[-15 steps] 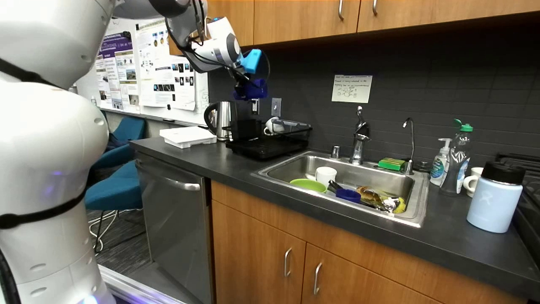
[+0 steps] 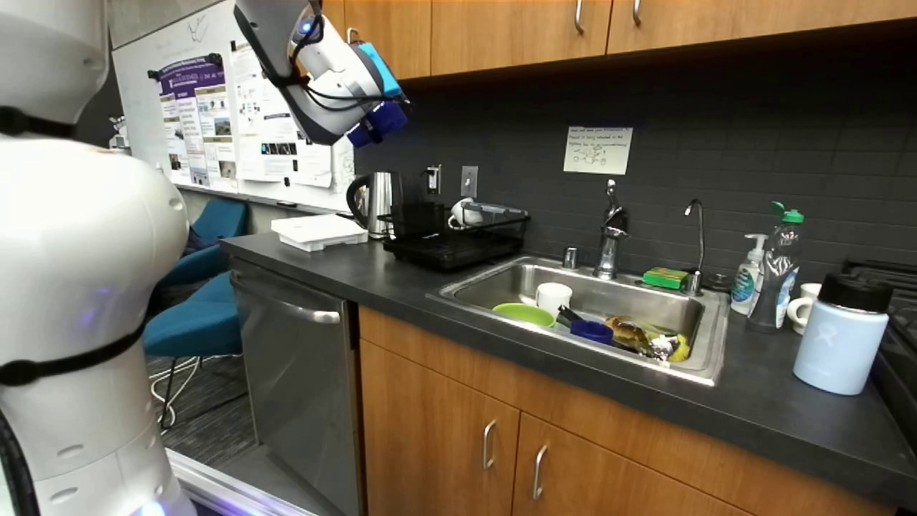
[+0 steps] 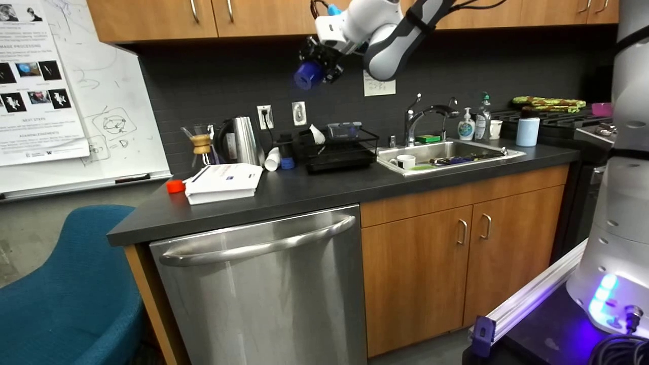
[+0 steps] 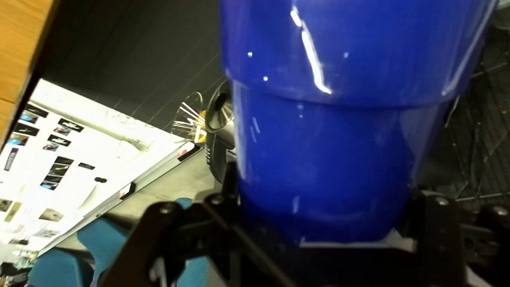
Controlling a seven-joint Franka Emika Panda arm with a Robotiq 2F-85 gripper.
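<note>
A blue cup point(image 4: 330, 158) fills the middle of the wrist view, with dark fingers point(image 4: 430, 222) at either side of its lower part. My gripper point(image 3: 323, 63) is shut on this cup, high above the counter and below the upper cabinets. From the other exterior side, the cup point(image 2: 378, 122) shows tilted at the end of the arm, clear of everything beneath it. The cup's inside is not visible.
Beneath the arm are a black dish rack point(image 3: 340, 159), a steel kettle point(image 3: 244, 140) and a white stack point(image 3: 223, 179) on the counter. The sink point(image 2: 593, 292) holds a white mug, a green bowl and other dishes. Cabinets point(image 2: 516, 34) hang close above.
The arm has carried the cup to the left and slightly up in exterior view 1, away from above the dish rack. The cup's tilt has changed. Counter and sink items look unmoved.
</note>
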